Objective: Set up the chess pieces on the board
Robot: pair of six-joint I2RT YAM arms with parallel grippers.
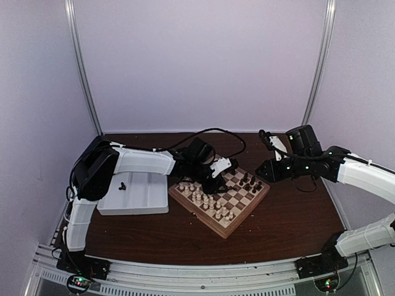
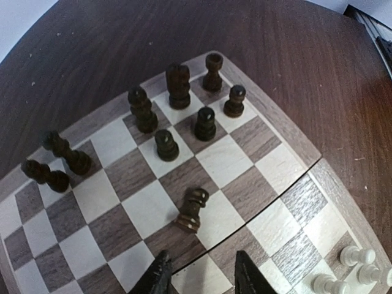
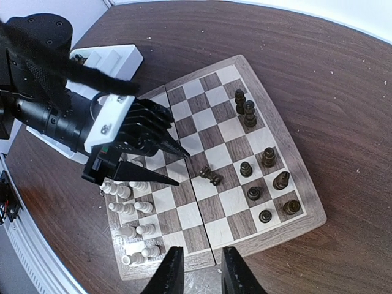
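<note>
On its side in the middle of the chessboard lies a dark pawn. My left gripper is open just short of it, with nothing between its fingers; the right wrist view shows the same spread fingers left of the pawn. Along the far edge, dark pieces stand upright, among them a knight, a rook and a bishop, with several dark pawns in front. White pieces fill the opposite side. My right gripper is open and empty, right of the board.
A white divided tray stands left of the board, with a few dark pieces in it. My left arm reaches over the board's left part and hides some squares. The brown table is clear on the right and in front.
</note>
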